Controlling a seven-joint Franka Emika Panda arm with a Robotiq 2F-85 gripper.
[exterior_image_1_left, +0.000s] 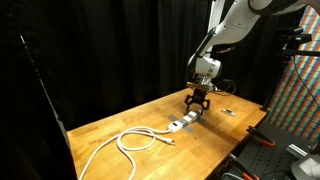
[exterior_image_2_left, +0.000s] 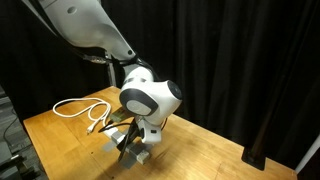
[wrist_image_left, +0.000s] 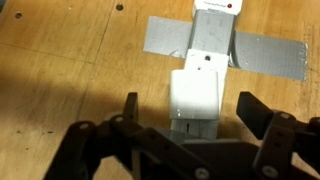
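A white power strip (wrist_image_left: 209, 35) lies on the wooden table, held down by grey tape (wrist_image_left: 268, 54). A small white block, which looks like a plug or adapter (wrist_image_left: 195, 92), is on the near end of the strip. My gripper is directly above it, its fingers (wrist_image_left: 254, 108) on either side with a visible gap to each side of the block. In exterior view 1 the gripper (exterior_image_1_left: 197, 104) points down over the far end of the power strip (exterior_image_1_left: 180, 125). Whether the block is seated in a socket cannot be told.
A white cord (exterior_image_1_left: 126, 144) loops across the table to the left of the strip, its end piece near the front. Small items (exterior_image_1_left: 229, 112) lie to the right of the gripper. The table's back left area is bare.
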